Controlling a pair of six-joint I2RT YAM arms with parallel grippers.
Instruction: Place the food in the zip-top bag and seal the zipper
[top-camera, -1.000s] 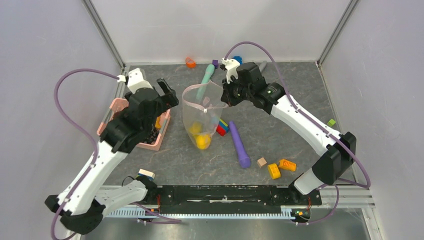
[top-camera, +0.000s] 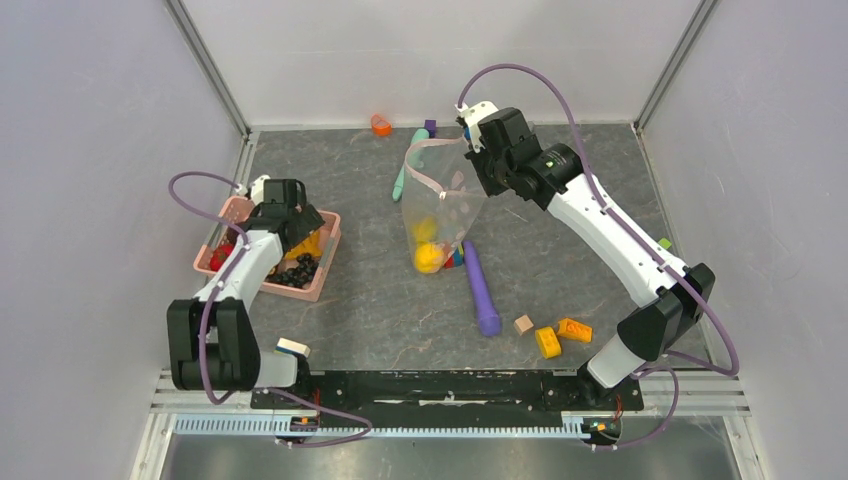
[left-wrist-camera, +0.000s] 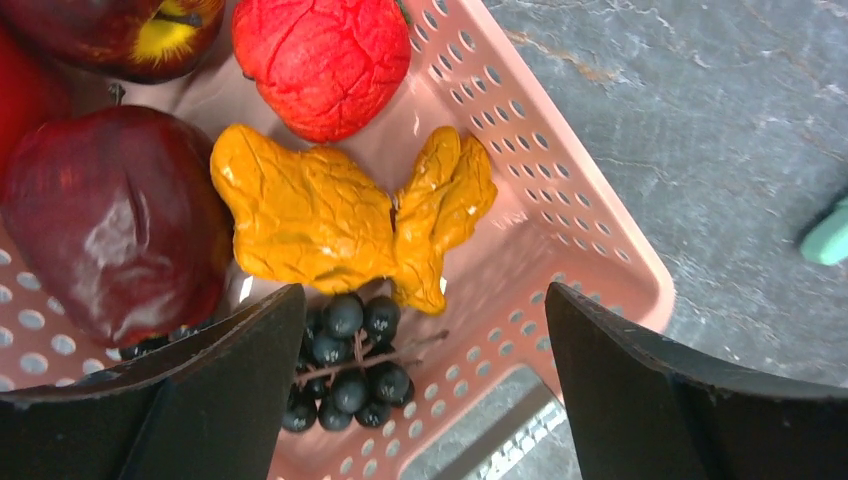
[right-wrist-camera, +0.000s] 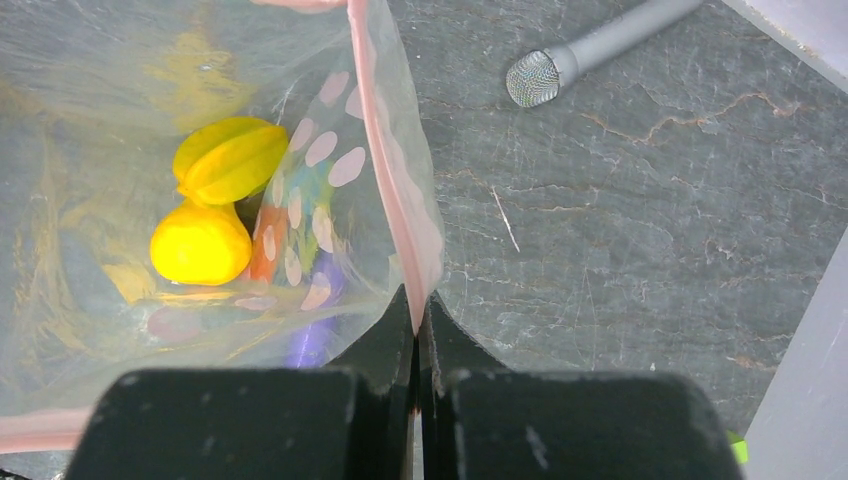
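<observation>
My left gripper stands open over the pink basket (left-wrist-camera: 590, 215), which holds crinkled orange pieces (left-wrist-camera: 310, 215), black grapes (left-wrist-camera: 350, 365), a dark red apple (left-wrist-camera: 115, 230) and a red fruit (left-wrist-camera: 320, 65). My right gripper is shut at the pink-edged rim of the clear zip top bag (top-camera: 435, 200), holding it up. In the right wrist view, a yellow starfruit (right-wrist-camera: 228, 160) and a yellow pear-like fruit (right-wrist-camera: 200, 243) lie inside the bag.
A purple microphone (top-camera: 480, 295), small blocks (top-camera: 523, 325) and orange pieces (top-camera: 574, 329) lie front right. A teal microphone (top-camera: 398, 180) lies behind the bag, a grey one (right-wrist-camera: 600, 50) at the back. The table between basket and bag is fairly clear.
The left arm has moved back and down over the basket. The right gripper has moved toward the back with the bag, which has shifted that way too.
</observation>
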